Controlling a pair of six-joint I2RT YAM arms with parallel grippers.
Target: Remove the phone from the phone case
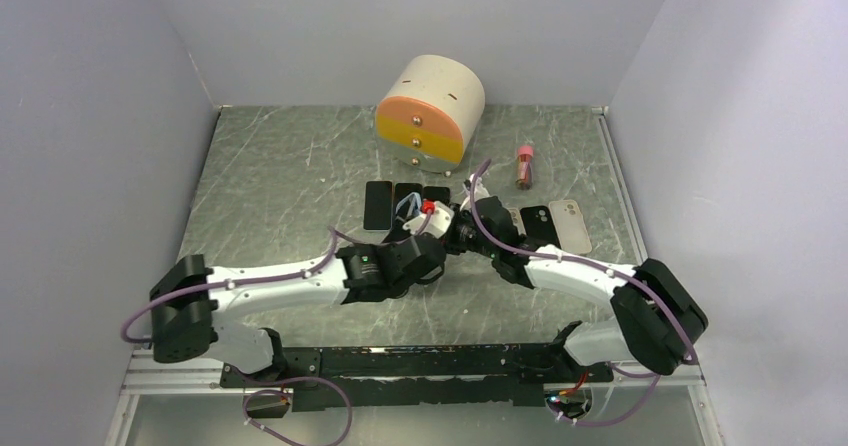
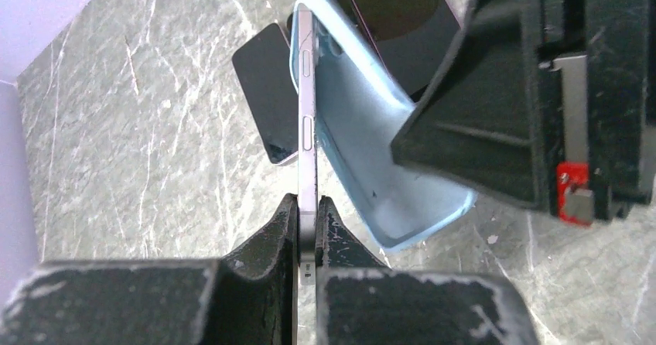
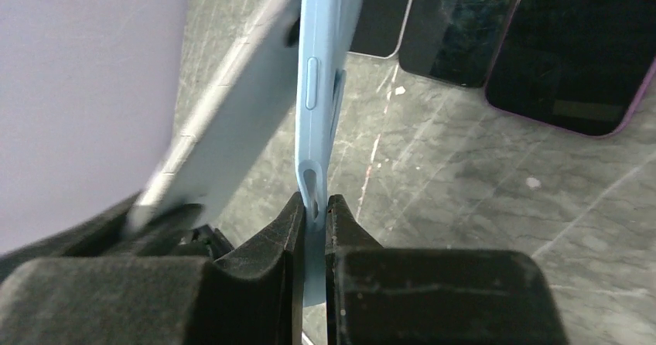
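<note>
Seen edge-on in the left wrist view, the phone (image 2: 307,121) has my left gripper shut on its near end. Behind it the light blue case (image 2: 379,159) shows its inner face. Most of the phone stands clear of the case; at the far end the two overlap closely, and I cannot tell whether they still touch there. My right gripper is shut on the case's side wall, its button bump visible above the fingers. In the right wrist view the phone is a blurred slab left of the case.
Several dark phones lie in a row on the marble table, including one at the left (image 1: 378,206). Cases (image 1: 570,226) lie at the right. Behind stand a drawer box (image 1: 430,111) and a pink-capped bottle (image 1: 525,166). The table's left side is otherwise clear.
</note>
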